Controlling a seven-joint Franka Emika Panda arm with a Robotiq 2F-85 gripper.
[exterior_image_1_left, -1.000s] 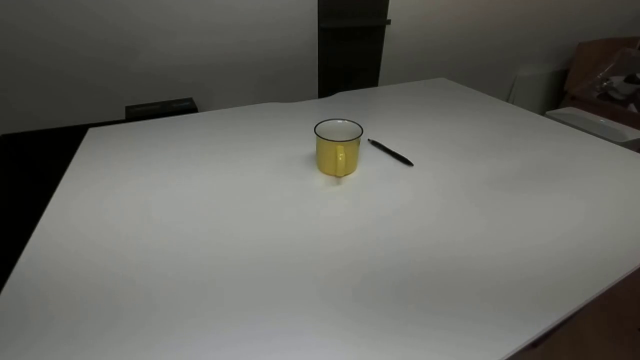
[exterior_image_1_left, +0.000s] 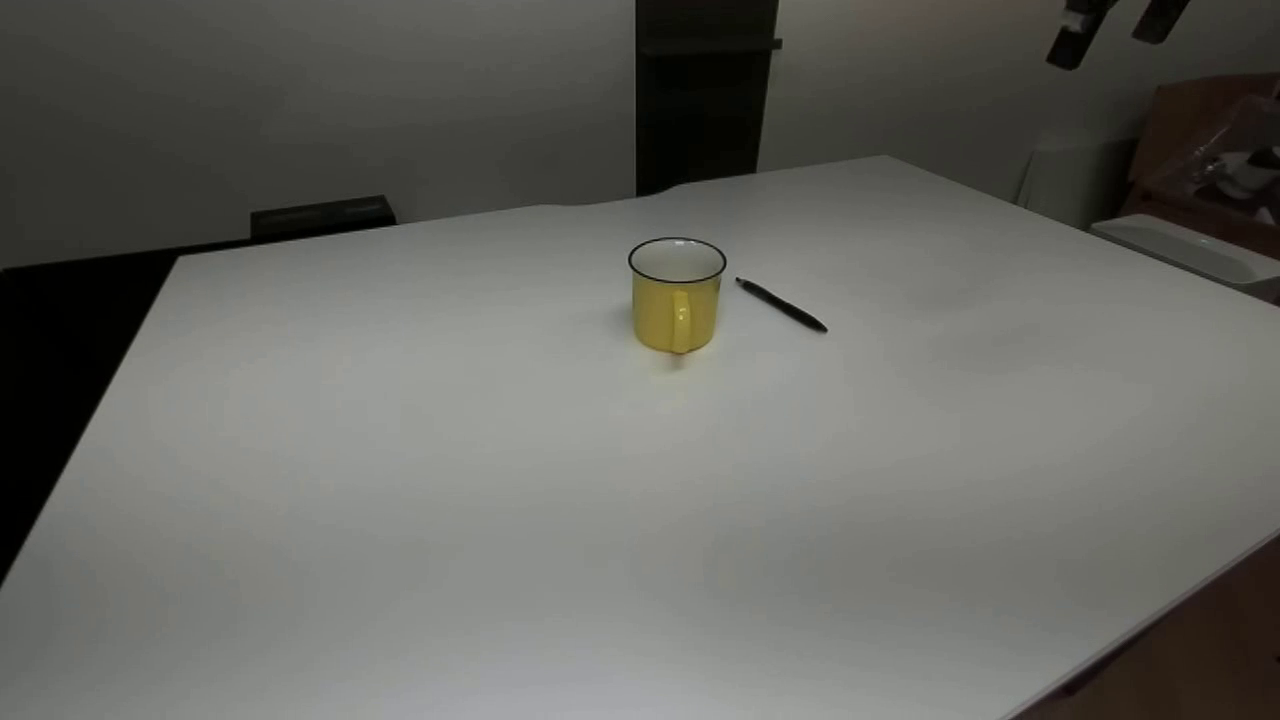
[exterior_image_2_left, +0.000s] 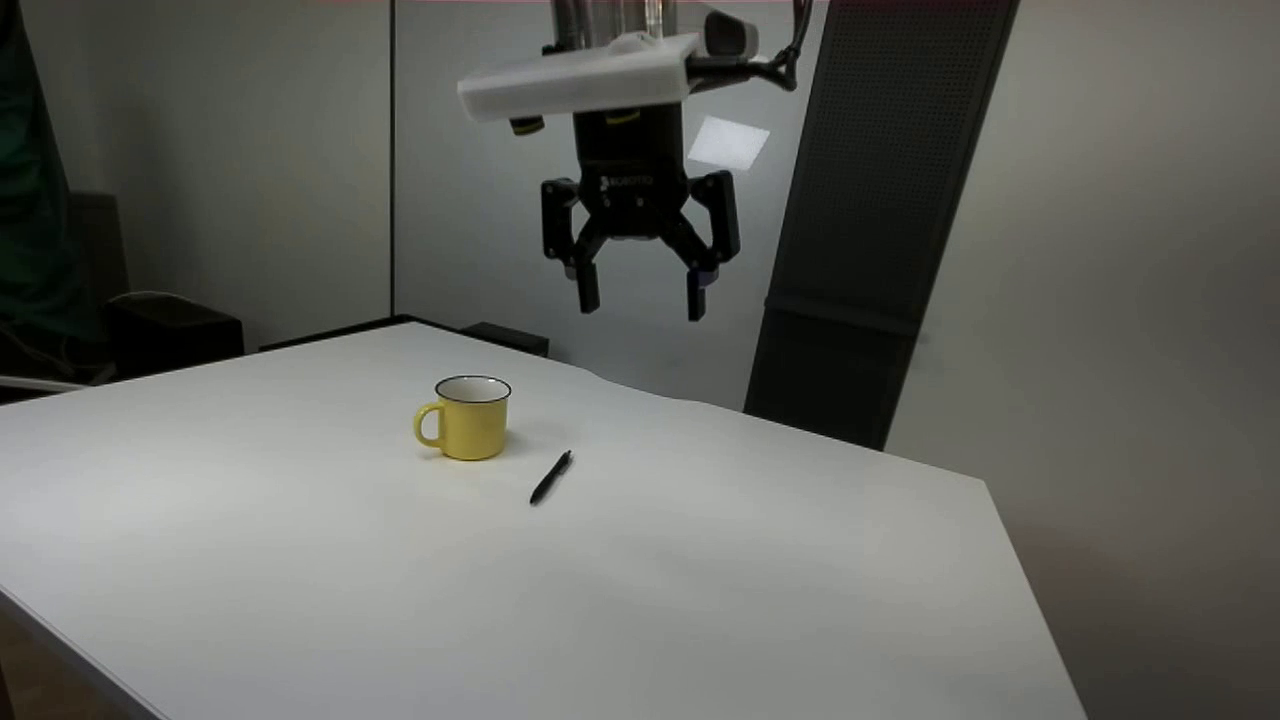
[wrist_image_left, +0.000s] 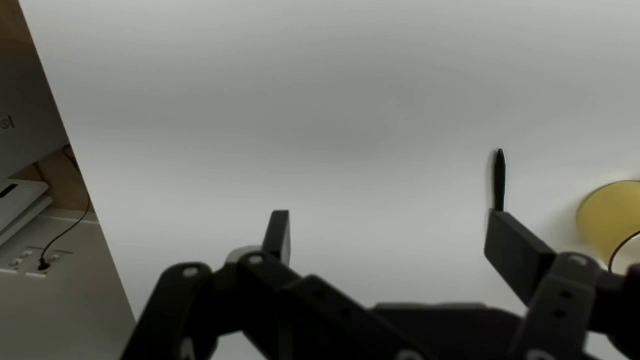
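Note:
A yellow mug (exterior_image_1_left: 654, 314) with a dark rim and white inside stands upright on the white table; its handle shows on the left side in exterior view 2. Beside the mug, a short distance apart, lies a black pen (exterior_image_2_left: 551, 478). High above the tabletop hangs my gripper (exterior_image_2_left: 642, 302), open, with only air between its fingers. In the wrist view the pen (wrist_image_left: 499, 180) extends up from behind the right fingertip, which hides its lower part. The mug (wrist_image_left: 609, 213) is cut off at that view's right edge. Only the fingertips enter exterior view 1, at top right.
Most of the white table (exterior_image_1_left: 516, 516) is bare, with wide free room around the mug and pen. The table's edge shows at the left of the wrist view, beyond it a black cable (wrist_image_left: 67, 231). A dark upright panel (exterior_image_2_left: 888, 228) stands behind the table.
My gripper's fingertips have come into the top right of exterior view 1, where none showed before. The mug and pen have stayed in place.

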